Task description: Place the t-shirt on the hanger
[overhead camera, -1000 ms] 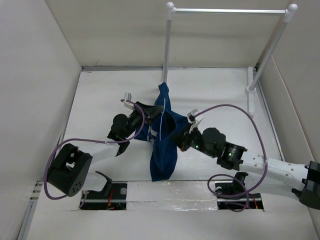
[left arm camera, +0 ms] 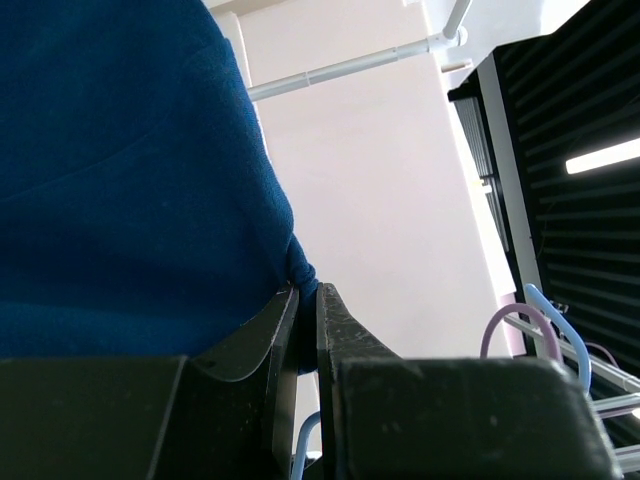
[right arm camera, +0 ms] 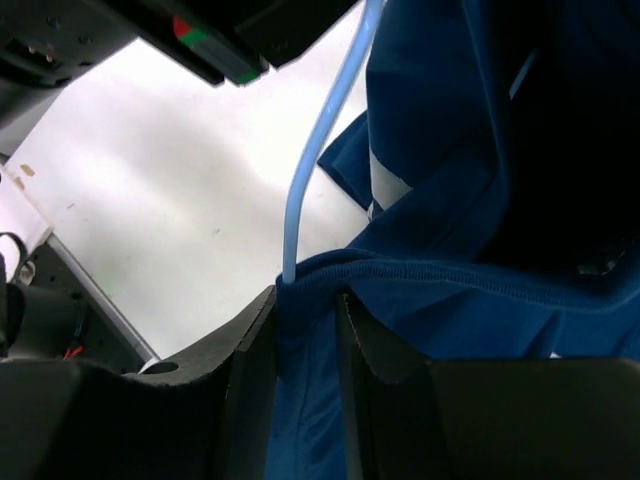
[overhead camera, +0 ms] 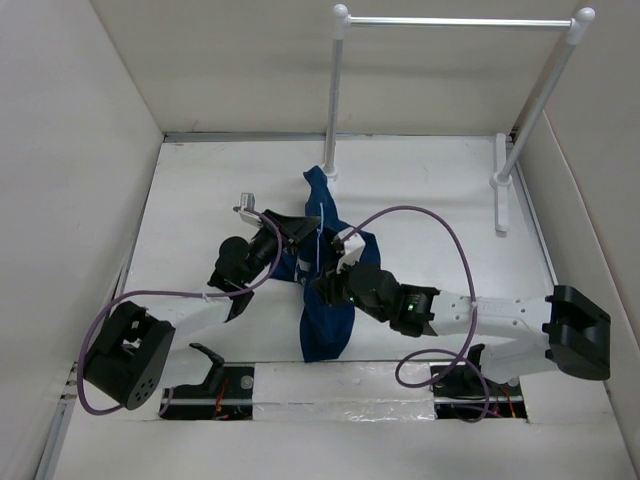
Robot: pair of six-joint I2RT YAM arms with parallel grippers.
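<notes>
The navy t-shirt (overhead camera: 325, 320) lies bunched in the middle of the white floor. My left gripper is shut on a fold of it, seen close in the left wrist view. A light blue hanger (right arm camera: 330, 110) runs down into the shirt's ribbed opening in the right wrist view, a thin strip in the top view. My right gripper is at that opening, its fingers part open around the edge where the hanger enters; whether it grips is unclear.
A white rack with a top rail (overhead camera: 460, 23) stands at the back right. The white floor (overhead camera: 450, 180) is clear beneath it and at the left. Walls bound both sides.
My right arm has moved left and onto the shirt beside the hanger. My left gripper has shifted slightly left with the cloth in it.
</notes>
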